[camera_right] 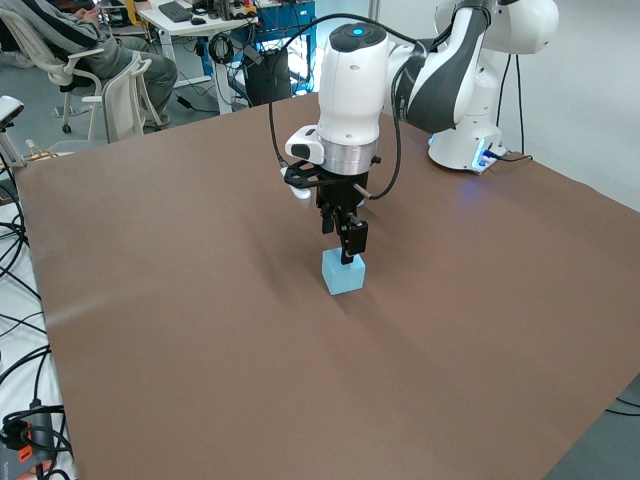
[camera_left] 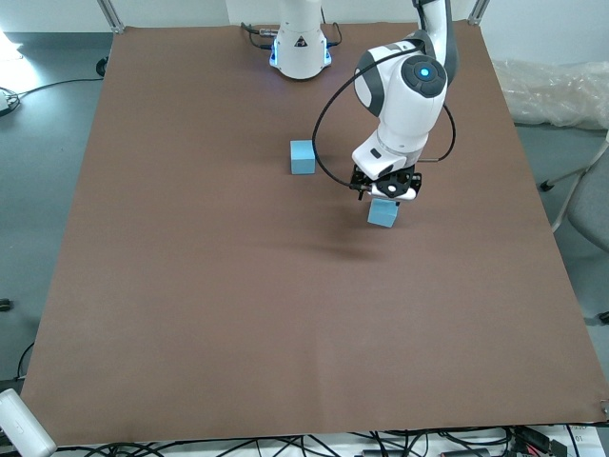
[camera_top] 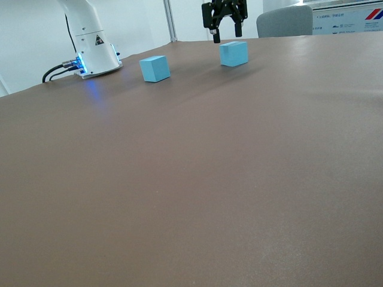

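Two light-blue cubes lie on the brown tabletop (camera_left: pixel 285 286). One cube (camera_left: pixel 303 157) (camera_top: pixel 154 69) sits farther left. The other cube (camera_left: pixel 383 213) (camera_top: pixel 233 54) (camera_right: pixel 343 271) is below my black gripper (camera_top: pixel 227 31). In the top view my gripper stands open above that cube, fingers spread, nothing between them. In the left view the white arm hides most of the gripper. In the right view the fingers overlap the cube's top, and the farther cube is hidden.
A white robot base (camera_left: pixel 300 48) stands at the back of the table with cables. The near and left areas of the table are clear. A grey chair (camera_left: pixel 590 195) stands beyond the right edge, and cables run along the near edge.
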